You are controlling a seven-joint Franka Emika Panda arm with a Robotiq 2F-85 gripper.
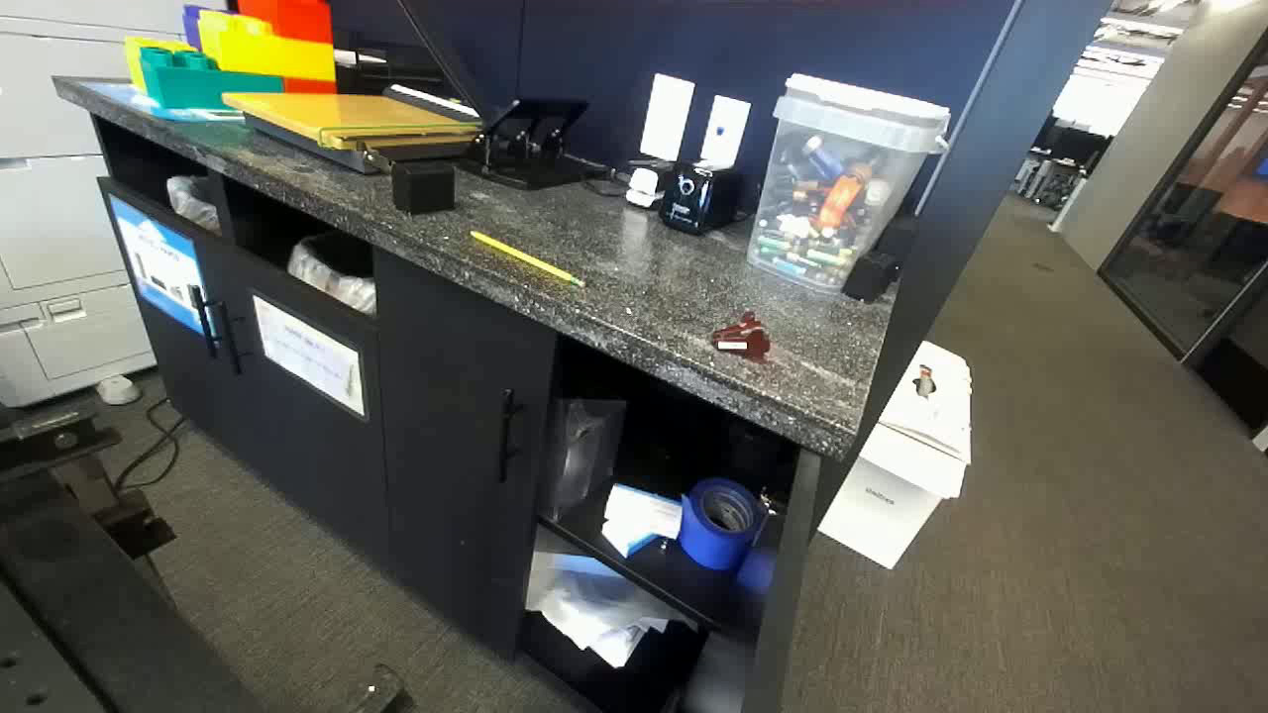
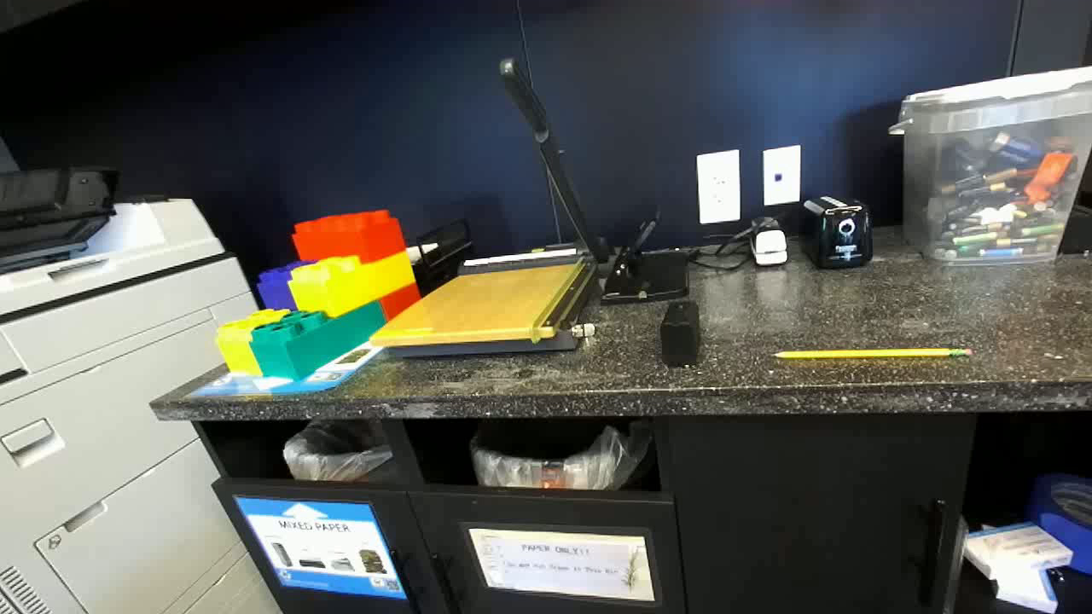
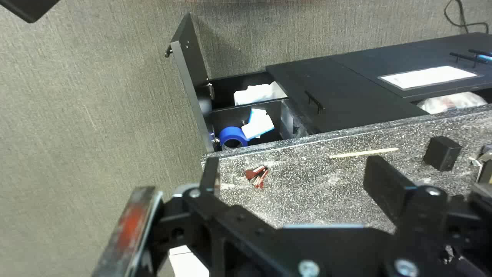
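Observation:
Only the wrist view shows my gripper, its two black fingers spread wide with nothing between them; it hangs above the countertop. Below and between the fingers, nearer the left one, lies a small dark red staple remover (image 3: 257,176). In the first exterior view the same staple remover (image 1: 743,338) rests near the counter's right front corner. A yellow pencil (image 1: 528,257) lies along the front edge, left of it, and the pencil (image 2: 872,353) shows again in the second exterior view. Beside the pencil stands a small black block (image 1: 423,186).
A clear bin of batteries stands at the back right, near a black pencil sharpener (image 1: 698,197). Farther left sit a yellow paper cutter (image 2: 481,301) and big toy bricks (image 2: 333,307). The right cabinet door (image 3: 191,78) hangs open, with blue tape (image 1: 720,523) inside.

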